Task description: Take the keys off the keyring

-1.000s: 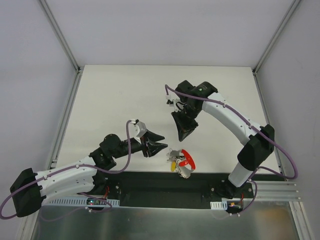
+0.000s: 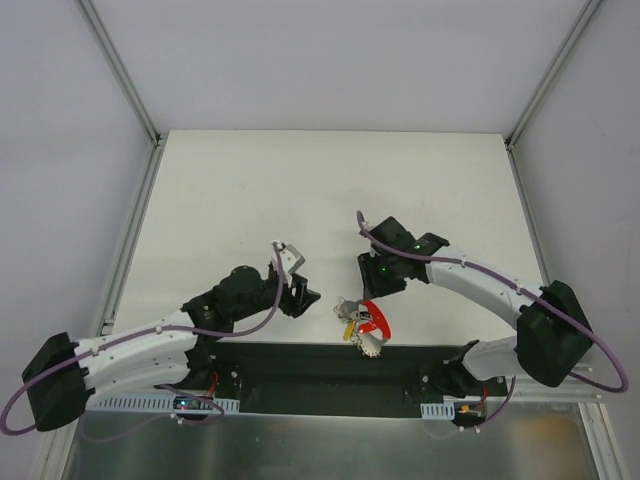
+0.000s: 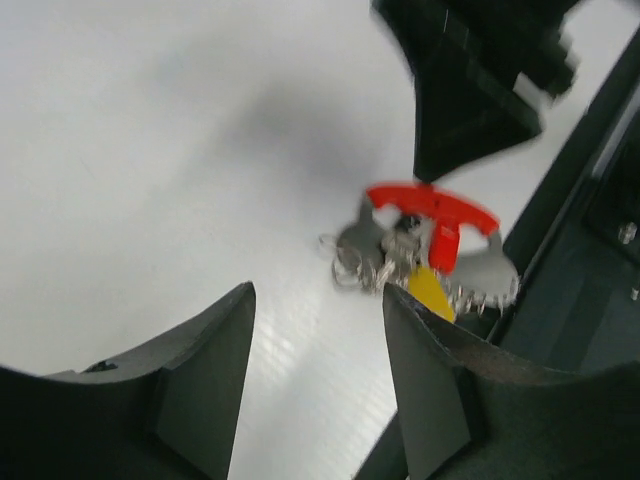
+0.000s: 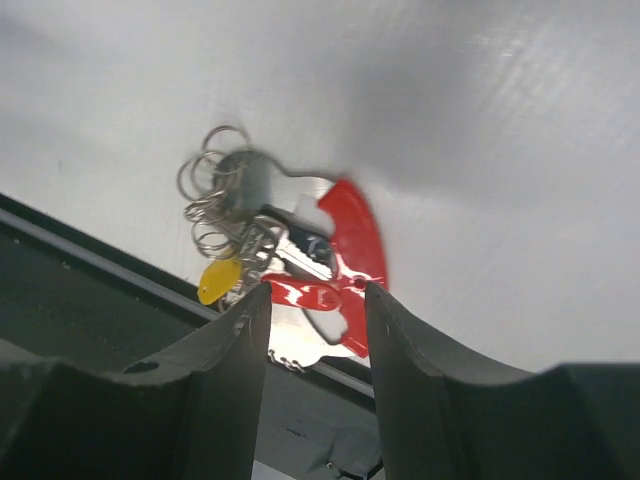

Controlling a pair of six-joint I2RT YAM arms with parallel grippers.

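The key bunch point(image 2: 368, 328) lies at the table's front edge in the top view, part of it reaching over the dark gap. In the right wrist view I make out a red piece point(image 4: 360, 250), silver keys point(image 4: 290, 335), a yellow tag point(image 4: 218, 280) and several linked wire rings point(image 4: 212, 190). My right gripper is part open above the bunch; a red bar shows between its fingertips, and contact cannot be told. Left of the bunch, my left gripper stands part open with only bare table between its fingers. The left wrist view is blurred.
Behind the bunch the white table point(image 2: 300, 190) is empty. A dark gap point(image 2: 320, 385) runs along the front edge, below the keys. In the left wrist view my right gripper's dark fingers point(image 3: 470, 110) hang close over the bunch.
My right arm has come down from higher up, close over the keys, and turned somewhat. The left gripper's fingers have drawn closer together near the same spot. The bunch lies about where it was.
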